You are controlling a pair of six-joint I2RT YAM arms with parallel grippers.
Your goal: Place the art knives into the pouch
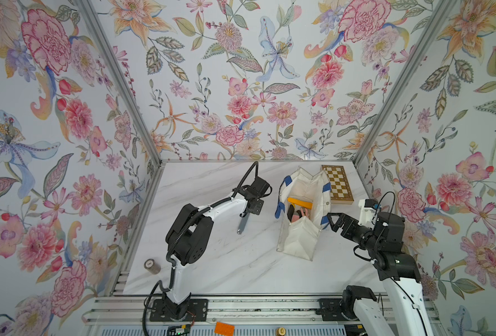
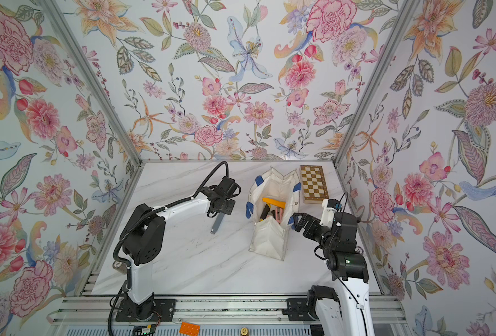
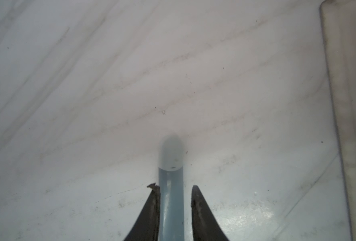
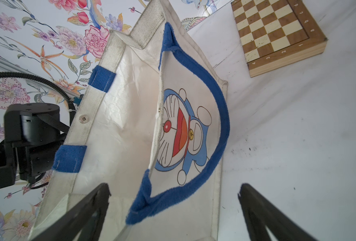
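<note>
The art knife (image 1: 242, 225), a blue-grey bar with a pale rounded end, is under my left gripper. In the left wrist view the knife (image 3: 171, 192) runs between its two fingers, which stand a small way apart. Its left edge is partly behind one finger; bare table shows between it and the other. The fingers do not hold it. The cream pouch (image 1: 298, 249), blue-trimmed with a gaping mouth, stands to the right. My right gripper is open beside the pouch's right side, its fingers wide apart.
Inside the pouch are an orange item (image 1: 299, 203) and several dark and pink ones. A wooden chessboard (image 1: 337, 184) lies behind it on the right. A brown cylinder (image 1: 152, 266) is at the front left. Table between knife and pouch is clear.
</note>
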